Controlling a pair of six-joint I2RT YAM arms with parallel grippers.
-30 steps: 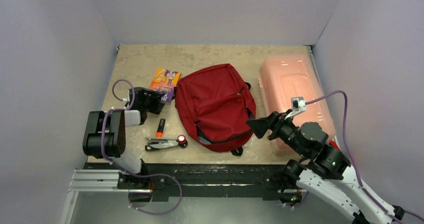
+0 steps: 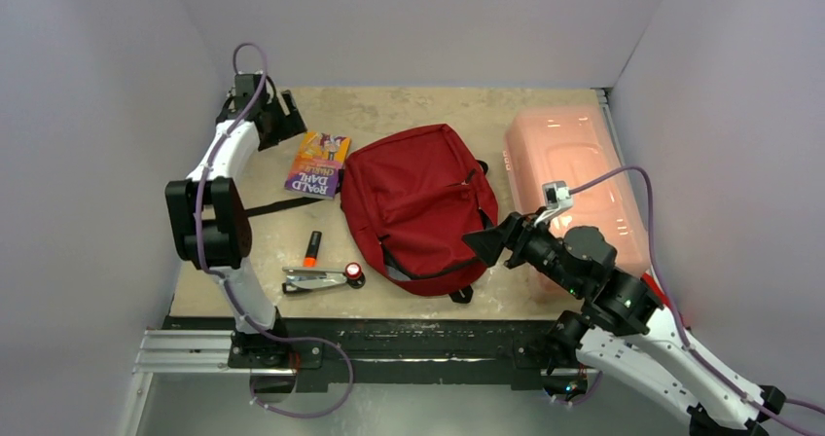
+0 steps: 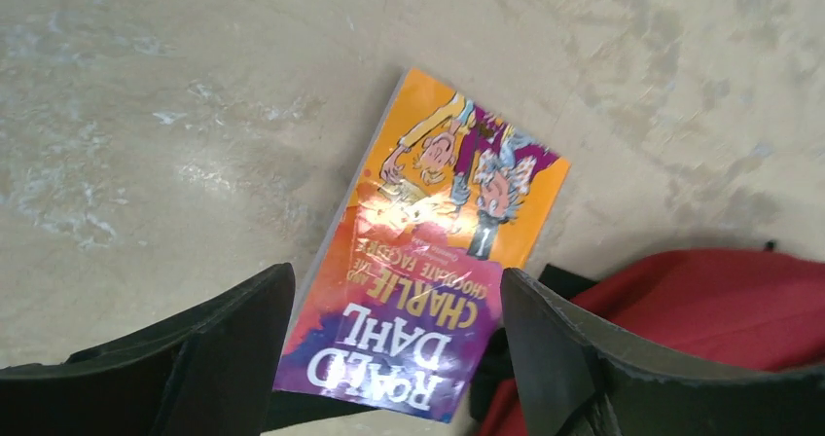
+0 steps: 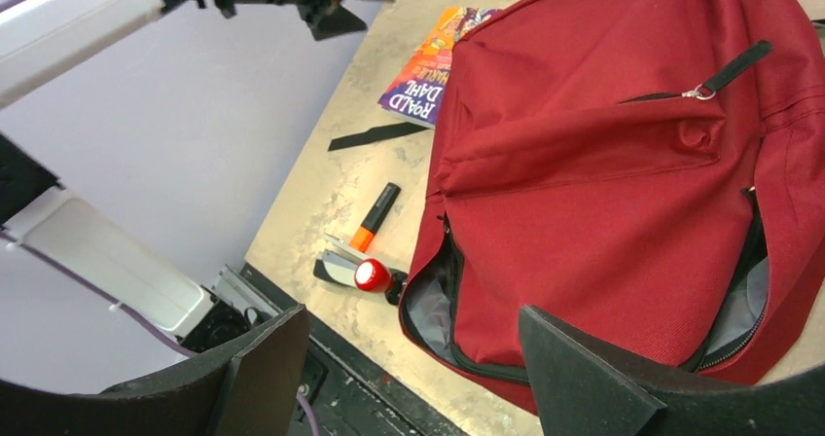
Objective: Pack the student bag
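Observation:
The red student bag [image 2: 418,207] lies flat in mid-table, its zip partly undone along the near end, with grey lining [image 4: 429,311] showing there. Against its left side, a purple and orange Roald Dahl book [image 2: 318,164] rests flat over a black strap. My left gripper [image 2: 297,113] hovers up and left of the book, open and empty; in its wrist view the book [image 3: 418,261] appears beyond the parted fingers. Open too, my right gripper [image 2: 486,249] is over the bag's near right edge. An orange and black highlighter [image 2: 312,248] and a stapler [image 2: 309,279] lie at the near left.
A small red-topped item [image 2: 354,274] touches the stapler's right end. The pink translucent box [image 2: 564,178] fills the right side of the table. Bare tabletop [image 2: 428,103] runs along the back.
My left gripper has moved away from the book's lower left toward the back of the table, uncovering the book. The right arm shifted slightly left. Book and bag look unmoved.

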